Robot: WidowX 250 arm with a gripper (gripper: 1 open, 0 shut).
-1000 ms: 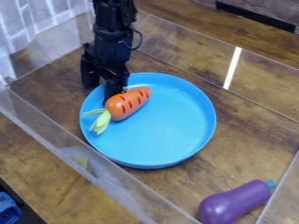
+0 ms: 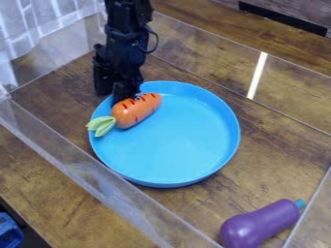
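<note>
An orange toy carrot (image 2: 135,110) with pale green leaves lies in the upper left of a blue plate (image 2: 175,155). My black gripper (image 2: 123,91) is just over the carrot's upper part at the plate's rim; its fingertips are hard to make out against the dark arm, so whether they touch the carrot is unclear.
A purple toy eggplant (image 2: 256,225) lies on the wooden surface at the lower right. Clear walls edge the area at the left and right. A small blue object (image 2: 8,231) is at the lower left corner. Bare wood surrounds the plate.
The carrot has shifted slightly up and left since a second ago. My gripper has moved a little around the carrot's upper end.
</note>
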